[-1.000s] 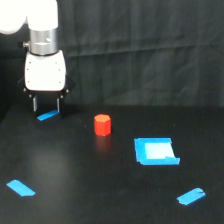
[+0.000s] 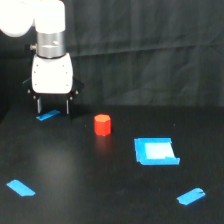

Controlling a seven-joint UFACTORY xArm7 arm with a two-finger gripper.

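The white robot arm with its gripper [image 2: 54, 102] hangs at the left of the camera view, fingers pointing down and apart, nothing visible between them, above a blue tape strip [image 2: 48, 115]. A red block [image 2: 102, 125] stands on the black table to the right of the gripper. A shallow blue tray [image 2: 142, 151] with a pale interior lies farther right.
Blue tape strips lie at the front left [image 2: 21, 187] and front right [image 2: 191, 196]. A black curtain closes off the back. The middle and front of the table [image 2: 105, 180] are otherwise clear.
The arm and gripper have shifted slightly to the right. The block and tray are where they were.
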